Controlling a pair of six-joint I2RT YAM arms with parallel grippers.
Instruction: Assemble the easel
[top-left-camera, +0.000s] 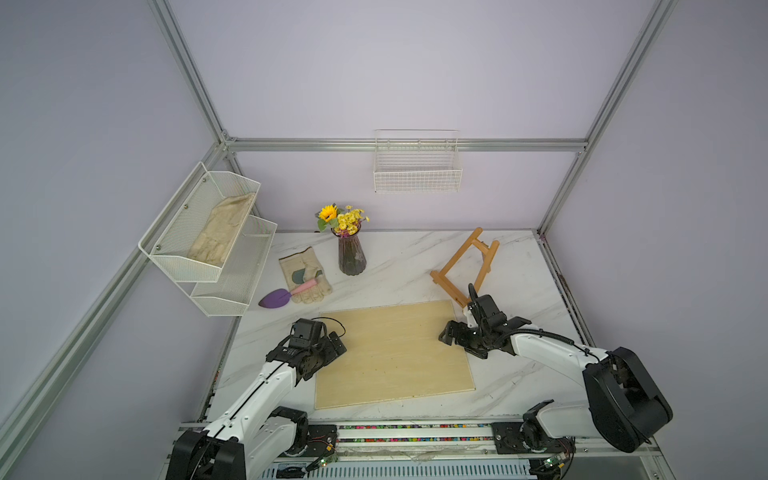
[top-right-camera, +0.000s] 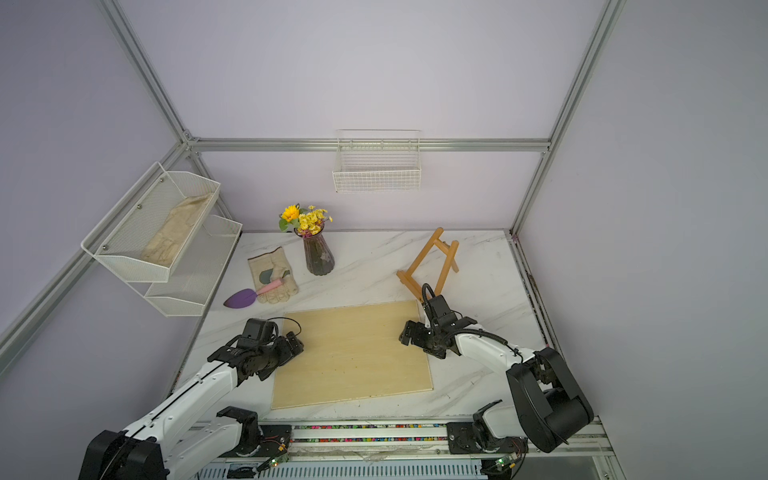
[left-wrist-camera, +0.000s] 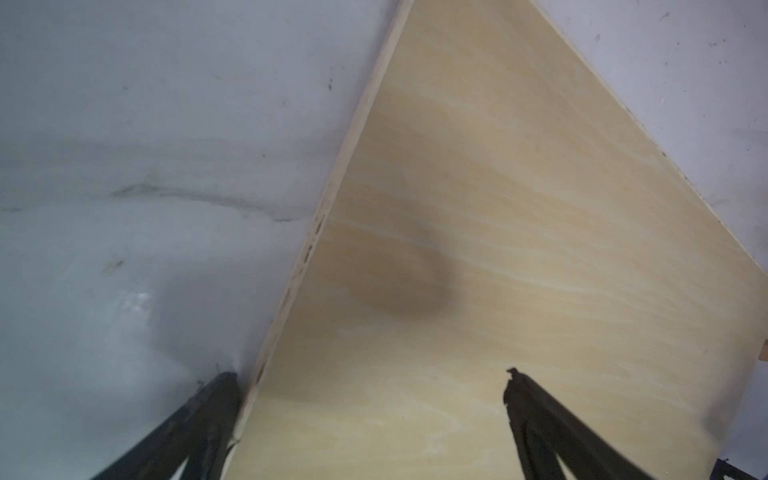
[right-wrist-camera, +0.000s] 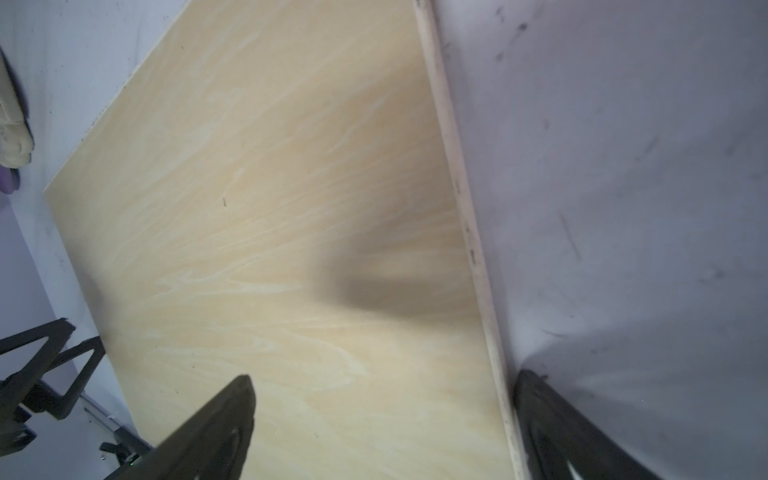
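Observation:
A thin plywood board (top-left-camera: 393, 361) lies flat on the front middle of the table. A wooden easel frame (top-left-camera: 453, 261) rests at the back right, behind it. My left gripper stands open low over the board's left side, one finger just outside that edge and the other over the board. My right gripper is open at the board's right edge, one finger against or very near that edge and the other over the wood. Neither has anything gripped between its fingers.
A vase of flowers (top-left-camera: 351, 252), a trowel (top-left-camera: 274, 297) and gloves (top-left-camera: 313, 291) are at the back left. Wire baskets (top-left-camera: 416, 180) hang on the back and left walls. The table around the easel frame is mostly clear.

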